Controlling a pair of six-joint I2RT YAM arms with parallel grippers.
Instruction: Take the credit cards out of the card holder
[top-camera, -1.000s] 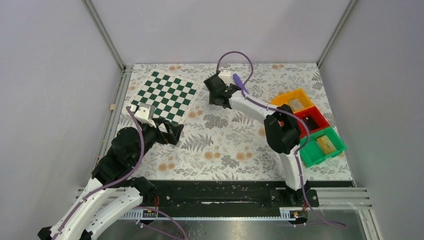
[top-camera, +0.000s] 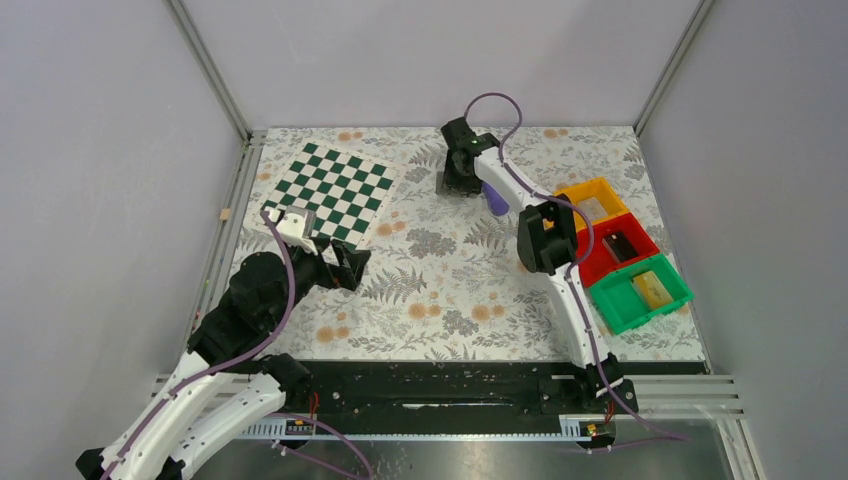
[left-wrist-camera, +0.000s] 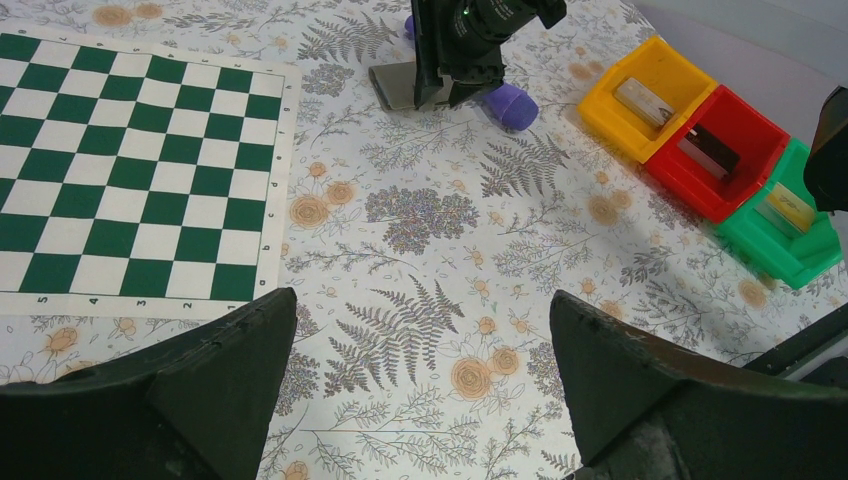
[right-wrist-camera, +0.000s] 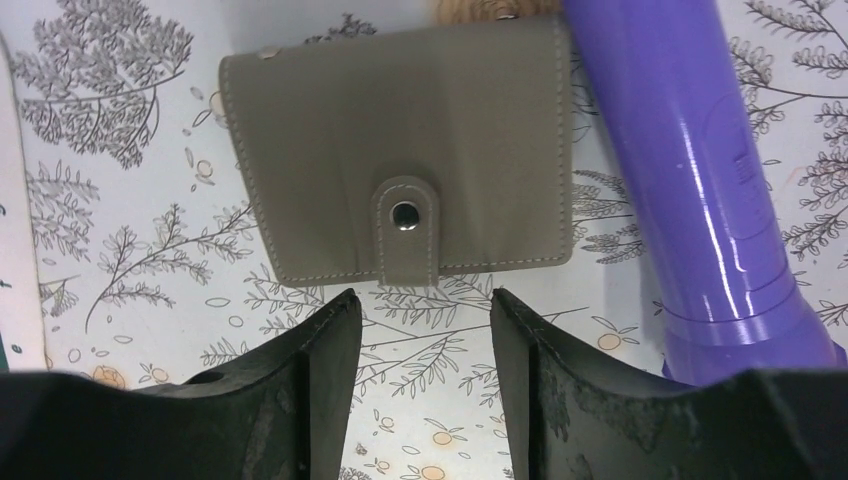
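A grey-brown card holder (right-wrist-camera: 320, 130) lies flat on the floral surface, closed by a snap tab (right-wrist-camera: 406, 250); no cards show. My right gripper is over it, fingers parted just short of the tab with nothing between them; in the top view it largely covers the holder. A purple cylindrical object (right-wrist-camera: 690, 170) lies right beside the holder. My left gripper stands open and empty over the left part of the surface, well away from the holder.
A checkered mat (top-camera: 330, 185) lies at the back left. Yellow (left-wrist-camera: 622, 120), red (left-wrist-camera: 695, 190) and green (left-wrist-camera: 770, 250) bins line the right side, each with an item inside. The middle foreground is clear.
My right gripper has moved toward the back and slightly right, onto the card holder. The left arm is almost unchanged.
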